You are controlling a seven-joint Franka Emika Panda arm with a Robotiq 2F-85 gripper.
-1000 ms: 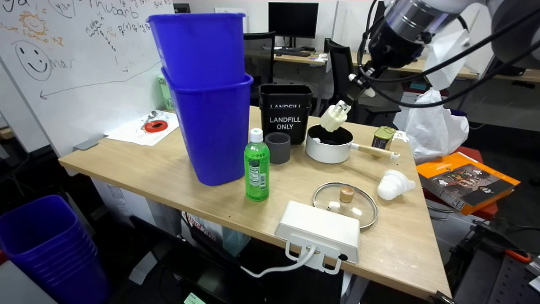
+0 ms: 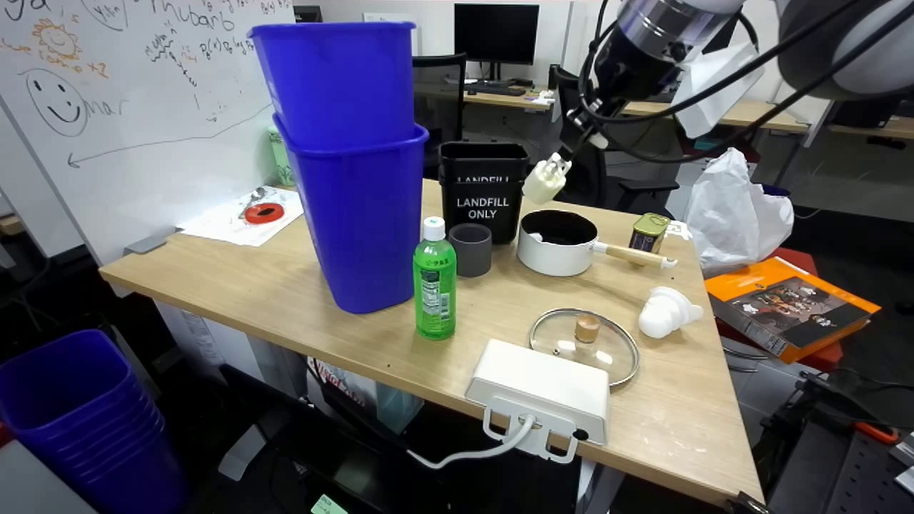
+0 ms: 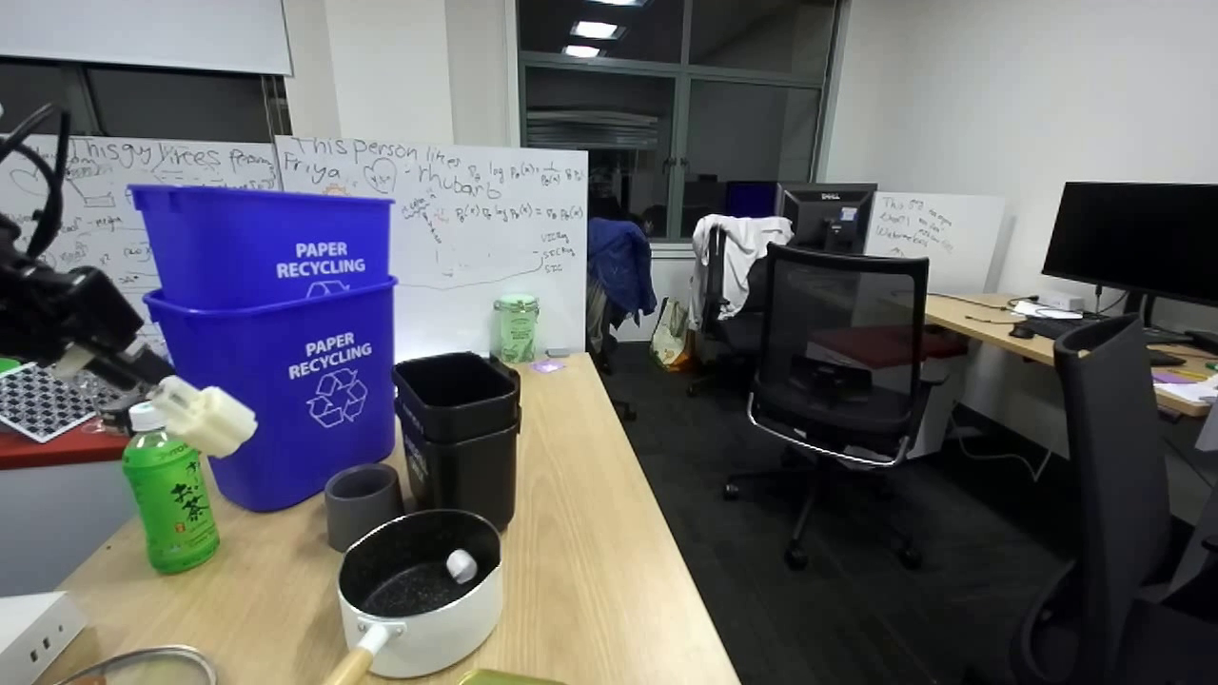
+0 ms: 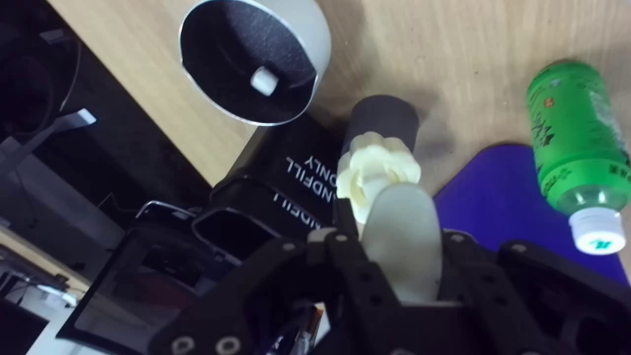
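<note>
A cream, scalloped piece is held in my gripper, which is shut on it. In exterior view 1 the piece hangs above the table, up by the rim of the white saucepan. Inside the pan lies a small white object. From the wrist, the piece overlaps the dark grey cup, though it hangs apart from it. A pale, rounded part near the fingers hides some of the grip.
Black landfill bins and stacked blue recycling bins stand upright beyond the cup. A green bottle, glass lid, white power box, tin and white plastic piece occupy the table. Its left part is mostly clear.
My gripper has moved left and upward in exterior view 1, carrying the cream piece from over the pan towards the landfill bins. The table objects have stayed put.
</note>
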